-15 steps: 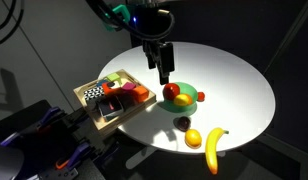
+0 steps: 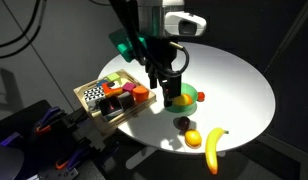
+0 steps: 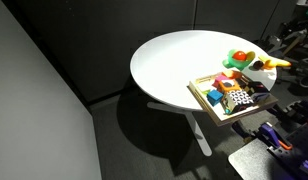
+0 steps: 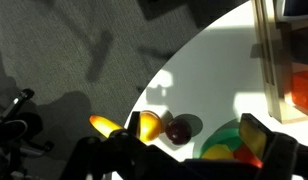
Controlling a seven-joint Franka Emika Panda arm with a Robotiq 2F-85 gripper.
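Observation:
My gripper [image 2: 159, 90] hangs open over the near left side of the green bowl [image 2: 191, 91]. In the wrist view its dark fingers [image 4: 119, 155] stand wide apart, and no object shows held between them. An orange-yellow fruit [image 2: 183, 100] lies in the bowl; red and yellow pieces also show there in the wrist view. A dark red plum-like fruit [image 2: 182, 123], an orange [image 2: 193, 138] and a yellow banana [image 2: 213, 150] lie on the table outside the bowl. A small red piece [image 2: 201, 97] is at the bowl's right edge.
A wooden tray [image 3: 209, 104] of colourful blocks, including a checkered one, stands left of the bowl in exterior view 1. The white round table [image 2: 239, 85] is bare behind and to the right of the bowl. Its near edge runs under the banana.
The arm has come lower and nearer to exterior view 1. Its gripper now covers the red fruit seen in the bowl before. The loose fruit and tray have not moved.

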